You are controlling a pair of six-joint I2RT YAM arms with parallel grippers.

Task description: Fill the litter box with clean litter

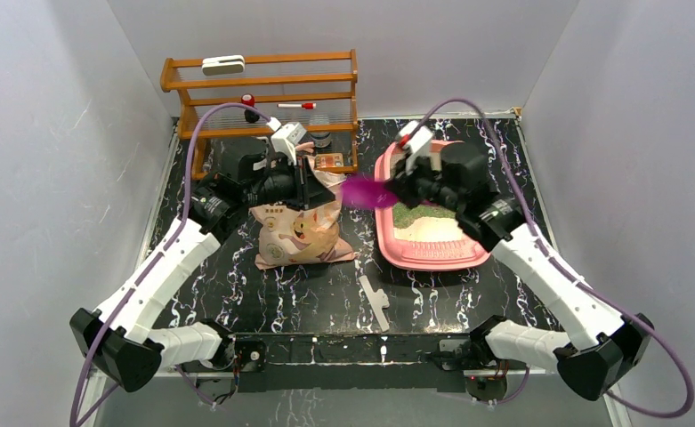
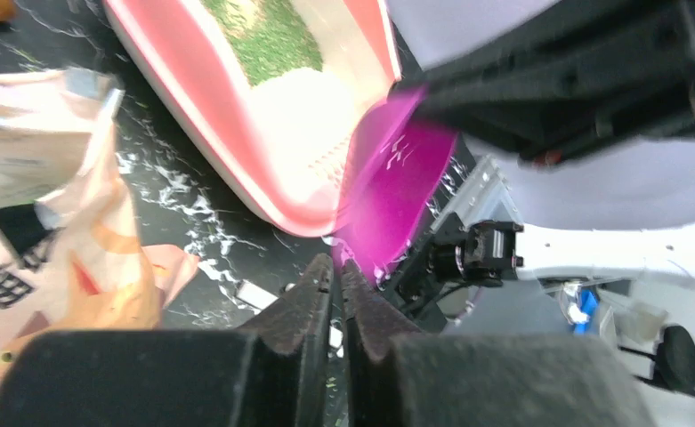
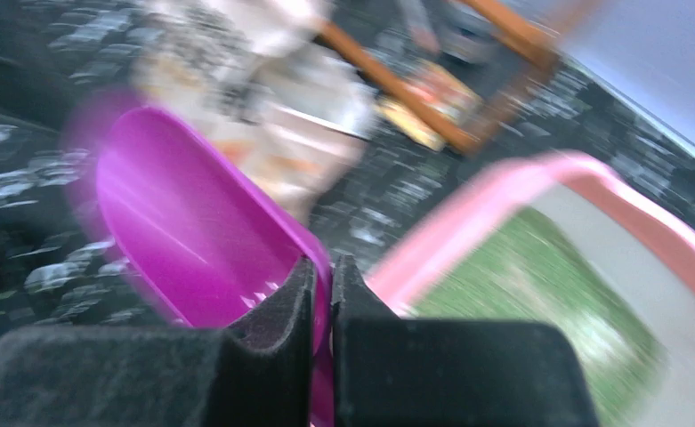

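Observation:
A pink litter box (image 1: pixel 428 256) sits right of centre, holding green and pale litter. The open litter bag (image 1: pixel 299 240) lies left of it. My right gripper is shut on a magenta scoop (image 3: pixel 183 222), lifted between bag and box and blurred in the top view. My left gripper hangs above the bag, shut, its fingertips apart from the scoop, with nothing visible between them.
A wooden rack (image 1: pixel 254 82) with small items stands at the back left. A pale T-shaped piece (image 1: pixel 374 301) lies on the front middle of the black counter. Walls enclose three sides.

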